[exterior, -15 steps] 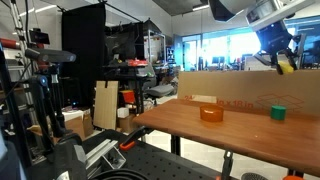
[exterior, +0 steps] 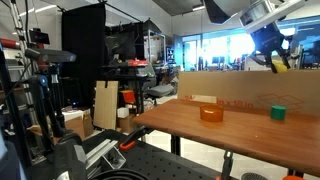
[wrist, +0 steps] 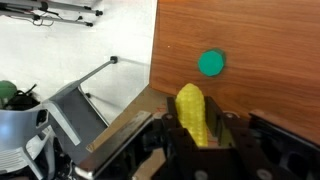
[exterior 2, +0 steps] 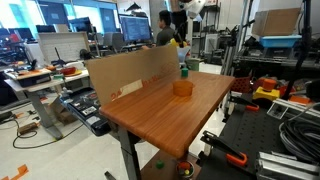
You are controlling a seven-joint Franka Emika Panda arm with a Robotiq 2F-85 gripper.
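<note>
My gripper is shut on a yellow object (wrist: 192, 112), which points away from the fingers in the wrist view. In exterior view 1 the yellow object (exterior: 279, 64) hangs high above the table's far right part. Below it stands a green cup (exterior: 278, 112) on the brown table (exterior: 190, 120); from the wrist the cup (wrist: 211, 63) appears just ahead of the yellow object, clear of it. An orange bowl (exterior: 211, 113) rests near the table's middle. The yellow object is a toy corn cob.
A cardboard panel (exterior: 225, 88) stands along the table's back edge, beneath the raised arm. Bare tabletop lies around the bowl and in front of the cup. In the wrist view an office chair (wrist: 70, 120) is beyond the table's edge.
Over the last second the gripper and the yellow object have shifted slightly left in exterior view 1. The cup and bowl have stayed put.
</note>
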